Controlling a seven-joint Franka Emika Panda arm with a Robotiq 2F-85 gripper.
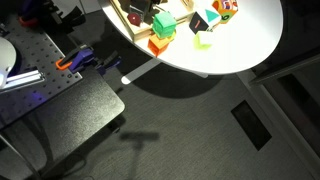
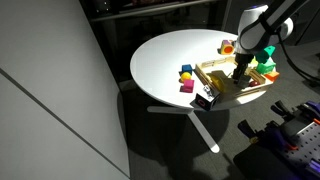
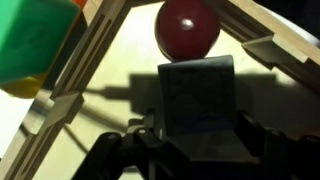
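Observation:
In the wrist view, a dark cube stands inside a light wooden tray. Touching or nearly touching its far side is a glossy red ball. The fingertips of my gripper are apart at the cube's near edge, one toward each side. Whether they touch it is too dark to tell. From exterior view 2, the gripper reaches down into the tray; the cube is hard to make out there.
A green block rises beside the tray, with an orange block close by. Other coloured blocks, including a pink one, lie on the round white table. Its left part is clear.

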